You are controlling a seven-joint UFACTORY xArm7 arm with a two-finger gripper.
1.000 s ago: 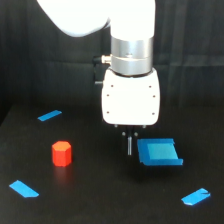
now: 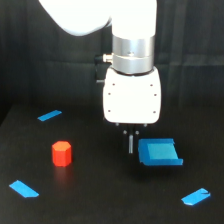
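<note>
A white arm comes down from the top centre, and its gripper point(image 2: 130, 144) hangs over the dark table with the thin fingers pointing down. From this angle the fingers appear as a narrow dark and grey strip, so I cannot tell whether they are open or shut. No object shows between them. Just to the right of the fingertips lies a blue square piece point(image 2: 160, 153), apparently a shallow tray or pad with a lighter blue face. A red-orange block point(image 2: 62, 154) stands alone on the left, well apart from the gripper.
Blue strips lie flat on the table: one at the back left point(image 2: 50, 115), one at the front left point(image 2: 24, 189), one at the front right point(image 2: 196, 197). The front middle of the table is clear. A dark curtain point(image 2: 40, 60) hangs behind.
The gripper has shifted very slightly to the right. The block, blue square and strips are where they were.
</note>
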